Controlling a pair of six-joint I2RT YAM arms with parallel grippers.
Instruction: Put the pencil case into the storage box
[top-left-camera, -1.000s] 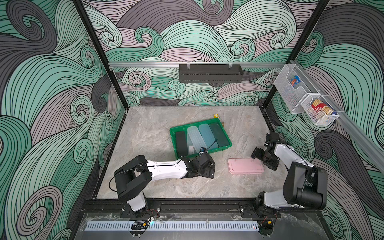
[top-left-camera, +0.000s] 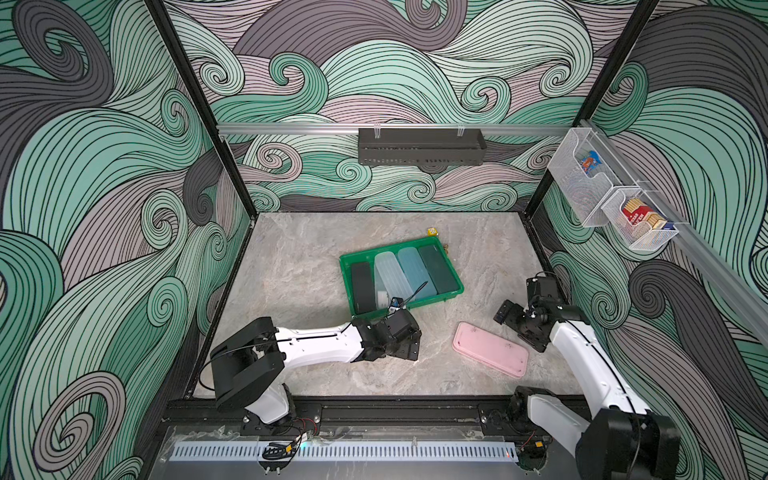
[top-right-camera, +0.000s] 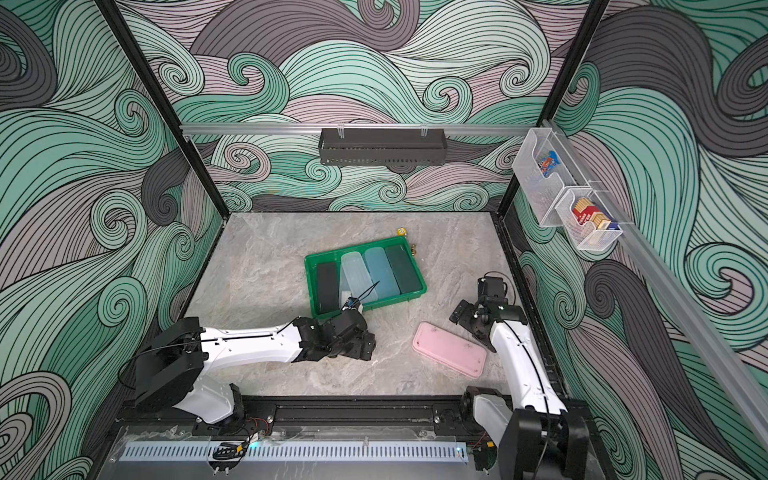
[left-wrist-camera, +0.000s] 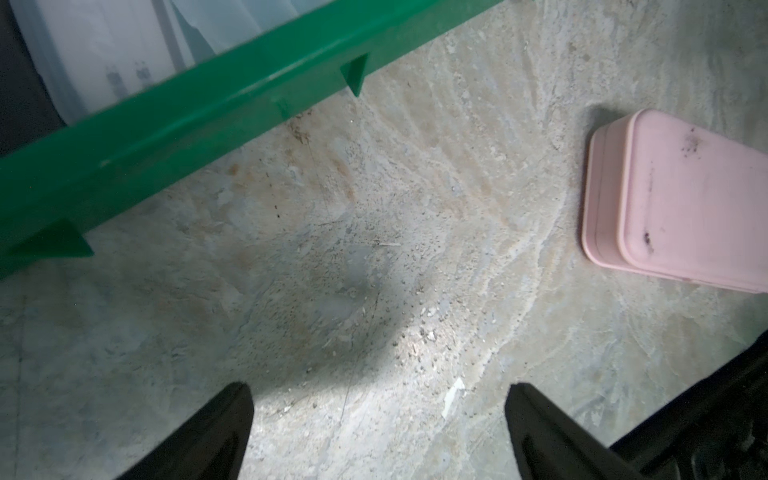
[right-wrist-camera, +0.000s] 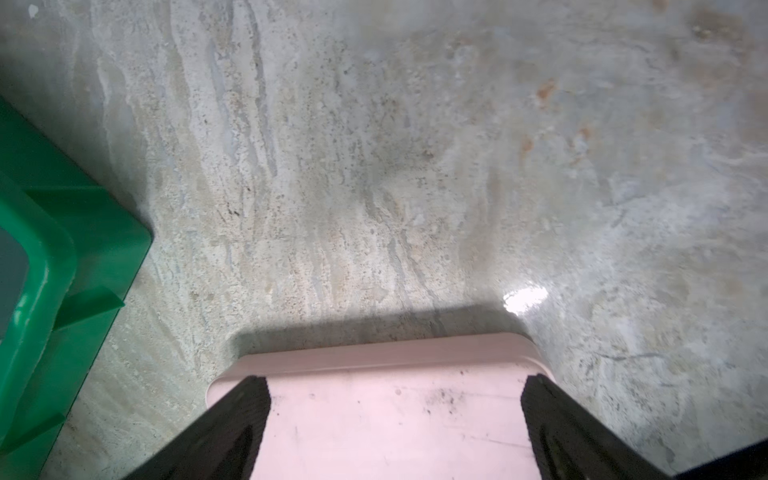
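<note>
The pink pencil case (top-left-camera: 490, 349) lies flat and slanted on the tabletop, right of the green storage box (top-left-camera: 457, 290). Left of the case and in front of the box, my left gripper stands open over bare table. My right gripper is also open; in its wrist view the fingers show over the case's long side, one near each end, and the case fills the space seen between them. Whether the fingers touch the case cannot be told. In the left wrist view the near end of the case (left-wrist-camera: 688, 200) shows at the right.
Dark, clear and blue cases (top-left-camera: 417, 270) lie side by side in the storage box. A small yellow item (top-left-camera: 433, 232) sits behind it. Wire baskets (top-left-camera: 640, 217) hang at the right wall, a dark rack (top-left-camera: 421, 146) at the back. Table left of the box is free.
The pencil case has turned from straight to slanted, its right end nearer the front. My right gripper moved left, its arm swinging frontward. The left gripper shifted slightly left.
</note>
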